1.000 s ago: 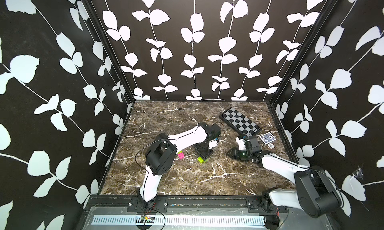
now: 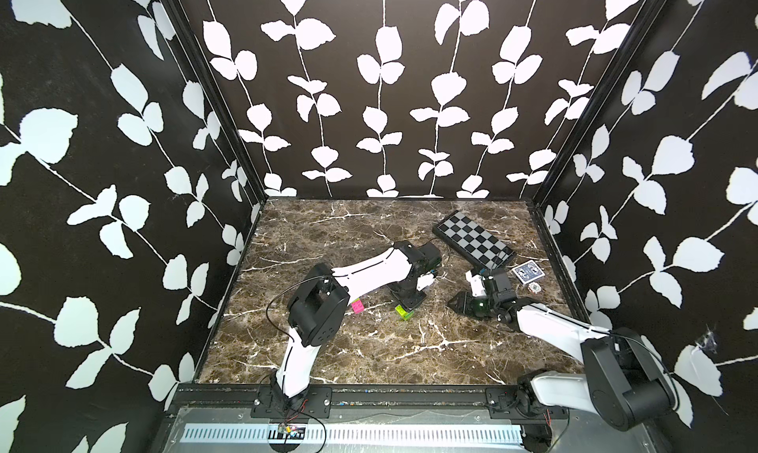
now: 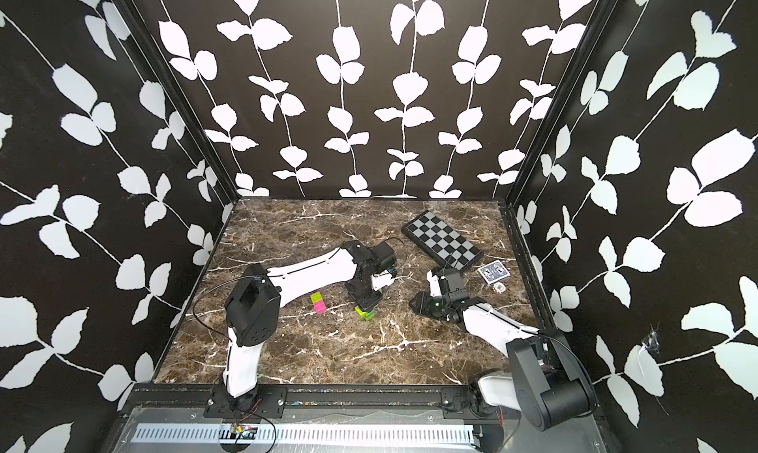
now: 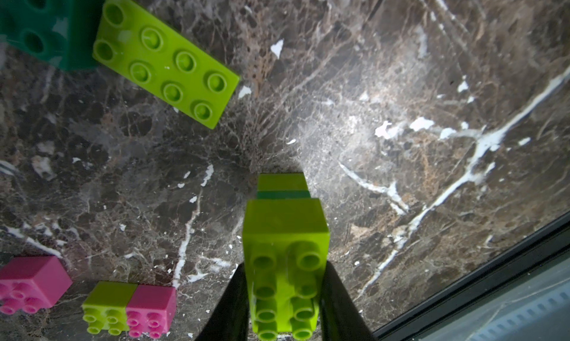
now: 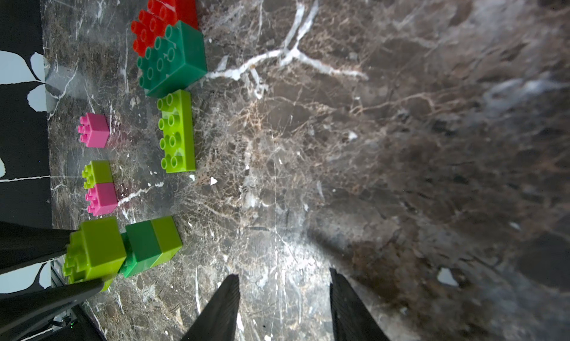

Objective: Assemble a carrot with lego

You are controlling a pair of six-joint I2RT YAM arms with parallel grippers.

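Observation:
My left gripper (image 2: 409,303) is shut on a lime brick, low over the table, just above a green-and-lime stack. My right gripper is to its right, part open with nothing between its fingers. Loose bricks lie on the marble: a lime long brick (image 5: 177,133), a dark green brick (image 5: 178,61), a red brick (image 5: 172,8), a pink brick (image 4: 32,281), and a lime brick (image 4: 109,299) beside another pink one (image 4: 151,308). In both top views the left arm hides some of the bricks.
A checkerboard (image 2: 473,238) lies at the back right, with playing cards (image 2: 529,271) and a small white item (image 3: 499,287) near it. The table's back left is clear. The front edge (image 4: 475,287) shows in the left wrist view.
My left gripper and its brick have shifted slightly to the right, toward the right gripper. The right arm has not visibly moved.

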